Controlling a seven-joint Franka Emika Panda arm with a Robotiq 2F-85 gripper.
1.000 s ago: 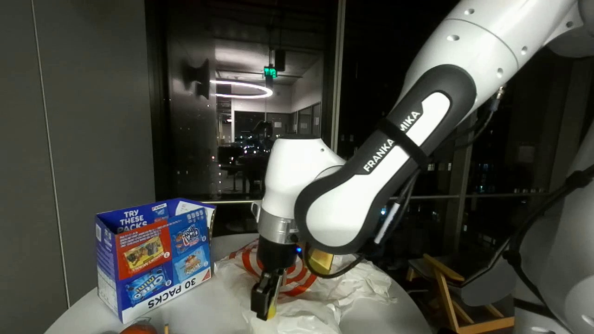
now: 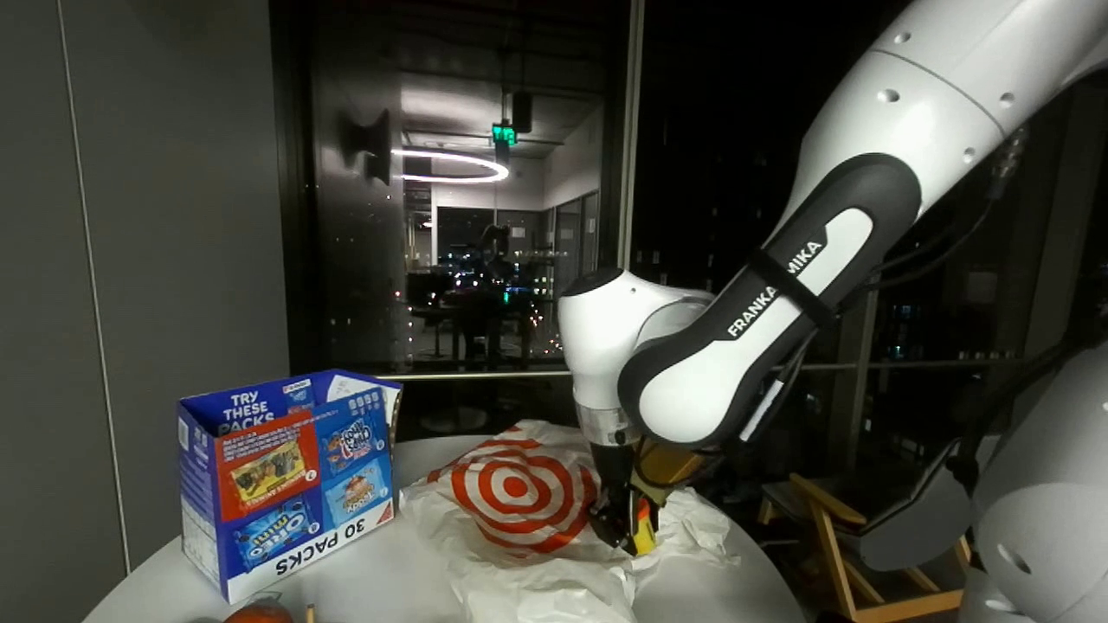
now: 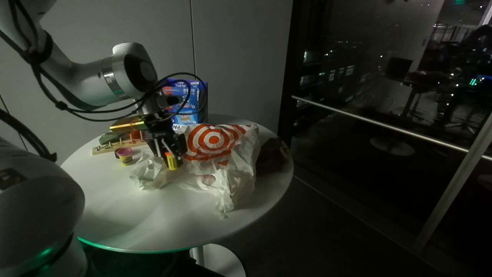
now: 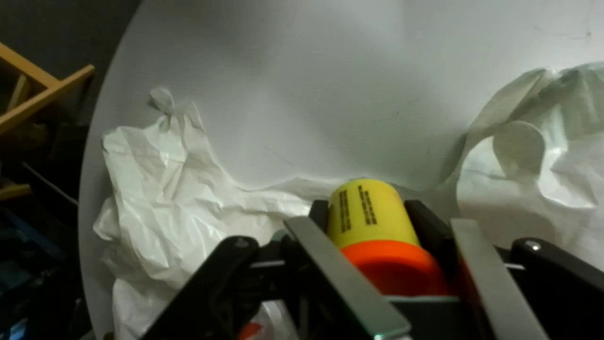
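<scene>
A small yellow tub with an orange lid (image 4: pixel 371 212) is clamped between the fingers of my gripper, its yellow end pointing away from the wrist. In exterior view 1 my gripper (image 2: pixel 631 529) hangs at the right part of a white plastic bag with a red target print (image 2: pixel 514 488). Exterior view 2 shows the same tub (image 3: pixel 172 161) low beside the bag (image 3: pixel 221 159), over its crumpled near edge. Whether the tub touches the bag or table cannot be told.
An open blue snack box (image 2: pixel 301 483) stands at the table's left. Another tub, yellow with a pink lid (image 3: pixel 124 155), sits near a wooden pegged board (image 3: pixel 103 148). The white table (image 3: pixel 138 212) is bare on the robot's side.
In exterior view 1 my gripper has moved right and somewhat farther back, from the bag's near left side to its right part, and has turned. The box has not moved.
</scene>
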